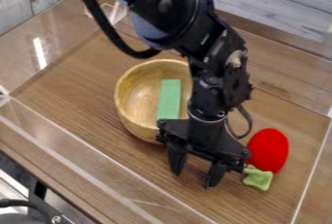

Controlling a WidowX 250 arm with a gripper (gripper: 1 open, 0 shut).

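Note:
My black gripper (200, 165) is low over the wooden table in the middle of the camera view, its fingertips down near the surface, in front of a wooden bowl (134, 99). A green block (170, 100) lies in the bowl. To the right of the gripper lie a red rounded object (269, 148) and a small pale green piece (257, 177) just in front of it. Nothing is between the fingers.
The table (72, 92) is clear to the left of the bowl and at the back right. Its front left edge runs diagonally across the lower left, with dark hardware below it.

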